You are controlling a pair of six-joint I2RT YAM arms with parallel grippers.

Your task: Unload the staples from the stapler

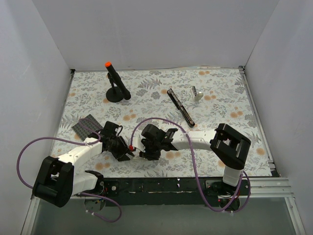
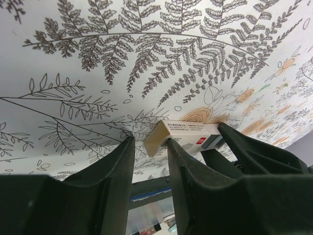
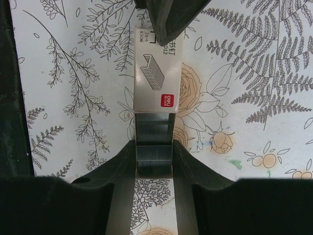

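Note:
Low at the table's front centre, both grippers meet at a small white staple box [image 3: 156, 78] with a dark inner piece [image 3: 154, 159]. My right gripper is shut on that dark piece, which shows below the white sleeve. My left gripper is around the white end of the box, fingers part open; in the right wrist view one of its fingers lies over the box's top end. A long black stapler [image 1: 181, 106] lies open behind, to the right, with a small silver-white piece [image 1: 196, 93] beside it.
A black stand with an orange-tipped cylinder [image 1: 117, 81] stands at the back left. A dark square mat [image 1: 85, 125] lies at left. The back centre and right of the table are mostly clear.

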